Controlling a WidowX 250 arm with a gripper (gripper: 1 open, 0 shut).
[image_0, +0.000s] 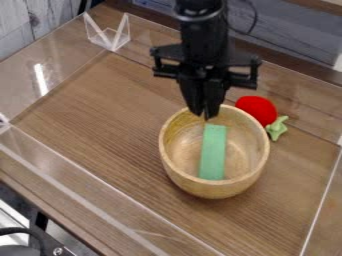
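My gripper (195, 80) hangs above and behind a wooden bowl (181, 153), its dark fingers spread apart and pointing down, with nothing visible between them. Inside the bowl lies a light green block (213, 152), upright in the view along the bowl's length.
A red round object (255, 110) and a small green item (277, 128) lie right of the bowl, at its back. A clear V-shaped plastic piece (107, 31) stands at the back left. The wooden table (80, 130) is clear on the left and front.
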